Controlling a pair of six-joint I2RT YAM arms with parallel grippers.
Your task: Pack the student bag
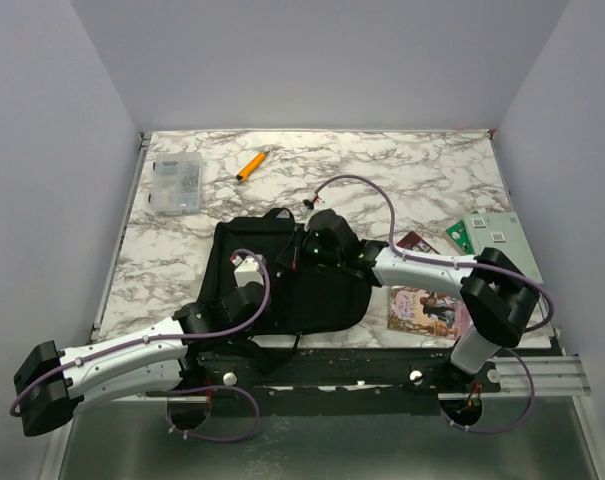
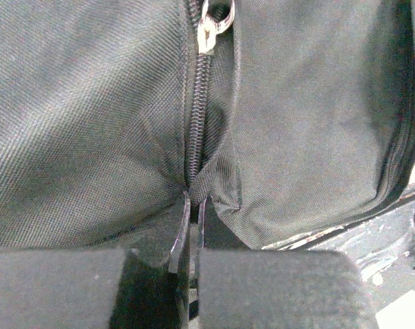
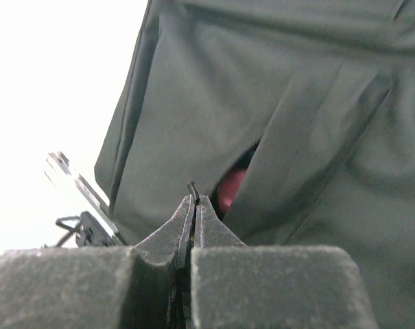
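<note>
The black bag [image 1: 327, 305] lies at the table's front, partly under both arms. In the left wrist view my left gripper is shut at the bag's zipper [image 2: 197, 110], below its metal pull [image 2: 210, 27]; whether fabric is between the tips cannot be told. In the right wrist view my right gripper is shut, a small dark piece sticking out from between its fingertips, beside a slit in the bag [image 3: 145, 130] with something red [image 3: 231, 188] showing inside.
A clear case [image 1: 177, 183] and an orange pen-like object [image 1: 252, 165] lie at the back left. Books [image 1: 422, 310] and a pale green item [image 1: 502, 245] are at the right. The back centre is clear.
</note>
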